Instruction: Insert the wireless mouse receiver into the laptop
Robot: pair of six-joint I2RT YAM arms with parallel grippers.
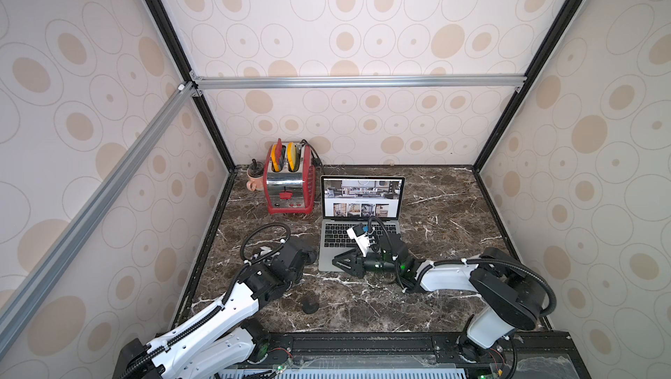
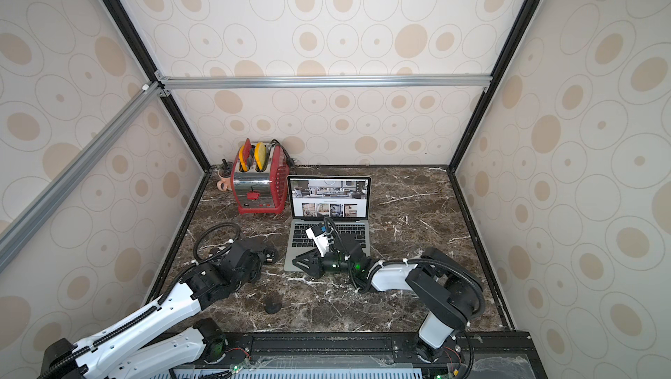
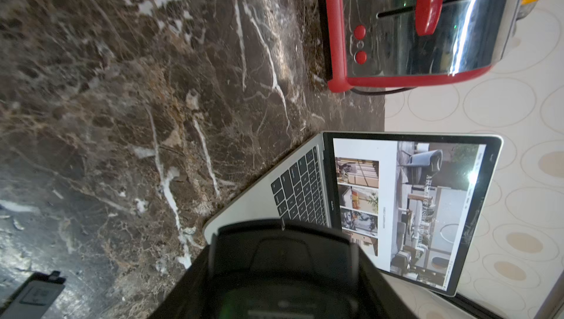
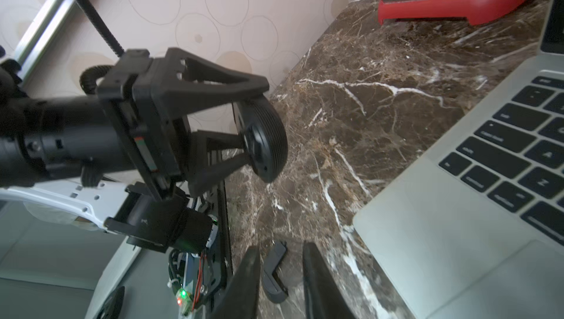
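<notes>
A black rounded object with ridged sides, seemingly the mouse [image 4: 264, 136], is clamped in my left gripper [image 1: 309, 256], above the table. In the left wrist view the mouse [image 3: 282, 260] covers the bottom middle. My right gripper is partly open to its right, near the laptop's front corner, with no held object showing between its fingers. A dark loose piece [image 1: 309, 303], possibly the mouse's cover, lies on the table; in the left wrist view this piece [image 3: 36, 296] looks grey. The laptop [image 1: 338, 256] stands open, screen lit. I cannot make out the receiver.
A red and chrome toaster [image 1: 288, 194] stands left of the laptop, close behind my left arm, with a pinkish cup [image 1: 254, 182] beside it. Bare marble tabletop [image 1: 437, 218] extends right of the laptop and in front of it.
</notes>
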